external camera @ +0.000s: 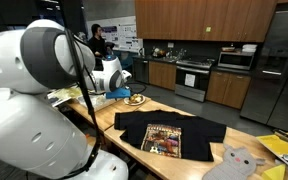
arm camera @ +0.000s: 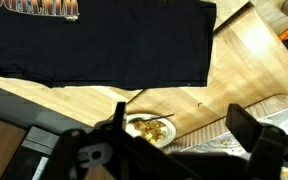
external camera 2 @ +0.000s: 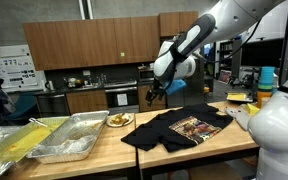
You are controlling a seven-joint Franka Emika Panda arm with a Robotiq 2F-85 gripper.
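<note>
My gripper hangs over the table, its two dark fingers (arm camera: pixel 242 123) wide apart and nothing held between them. A plate of food (arm camera: pixel 152 130) with a fork or spoon on it shows below, partly behind the gripper in the wrist view. In exterior view 2 the plate (external camera 2: pixel 120 120) lies on the wooden table, left of the gripper (external camera 2: pixel 154 97). A black cloth (arm camera: pixel 134 50) is spread flat beside the plate. On the cloth is a colourful printed picture (external camera: pixel 162 140).
A grey flat shape (external camera: pixel 236 163) and yellow items (external camera: pixel 281 145) lie at the table's right in exterior view 1. Foil trays sit at the left in exterior view 2. Bare wood (external camera 2: pixel 99 160) shows in front of the cloth.
</note>
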